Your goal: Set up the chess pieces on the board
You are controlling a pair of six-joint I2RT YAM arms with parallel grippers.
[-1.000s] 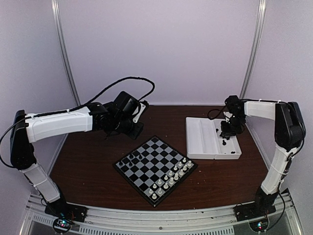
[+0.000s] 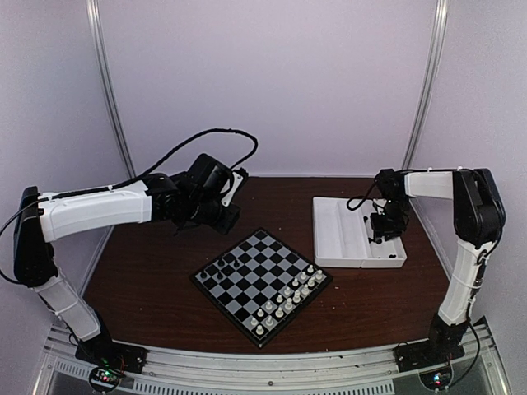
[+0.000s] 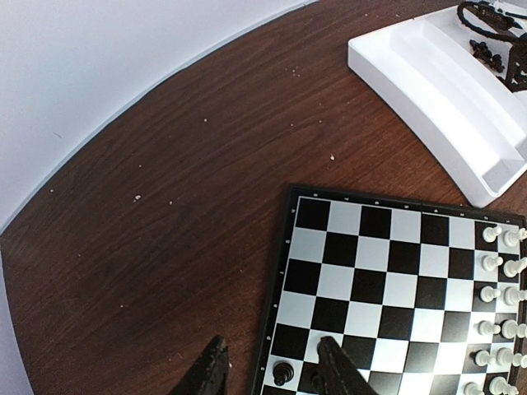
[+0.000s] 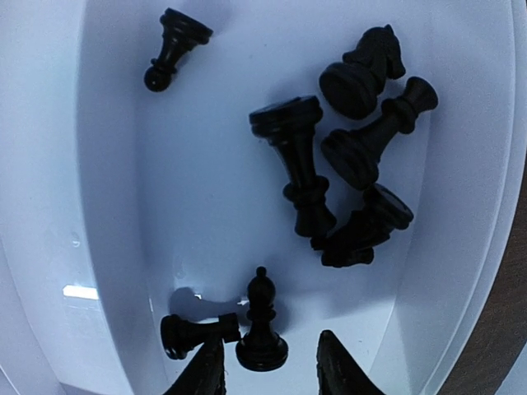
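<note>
The chessboard (image 2: pixel 260 284) (image 3: pixel 368 285) holds white pieces (image 3: pixel 490 263) along its near right side and a few black pieces (image 3: pixel 282 372) at its left. My left gripper (image 2: pixel 228 216) is raised above the table behind the board, open and empty. My right gripper (image 2: pixel 383 228) hangs open inside the white tray (image 2: pixel 333 230). Just ahead of its fingers stand or lie a black bishop (image 4: pixel 260 329) and another small black piece (image 4: pixel 188 333). Further in lie a pawn (image 4: pixel 177 45), a knight (image 4: pixel 352 82) and several other black pieces (image 4: pixel 294 156).
The tray sits right of the board, with its left compartment largely empty. Bare wooden table (image 3: pixel 156 271) lies behind and left of the board. Pale walls enclose the back and sides.
My right arm has shifted slightly left over the tray. The left arm has barely moved, and the board looks the same.
</note>
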